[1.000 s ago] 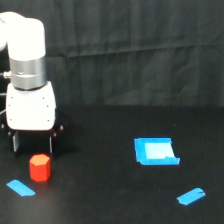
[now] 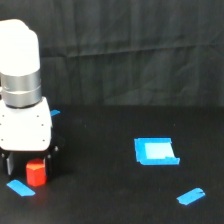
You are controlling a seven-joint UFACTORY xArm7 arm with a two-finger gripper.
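A small red block (image 2: 36, 175) stands on the black table at the lower left. Right over it is my gripper (image 2: 30, 166), its white body (image 2: 25, 128) coming down from the upper left. The dark fingers look spread apart, with the block's upper part between them, nearer the right finger. Against the black table the fingertips are hard to make out, and contact with the block cannot be told.
A white square bordered with blue tape (image 2: 157, 151) lies on the table to the right. Blue tape strips mark the table near the block (image 2: 20, 188) and at the lower right (image 2: 190, 196). The middle of the table is clear.
My gripper has come down over the red block, whose top is now partly hidden. The block appears slightly further left and down in the picture.
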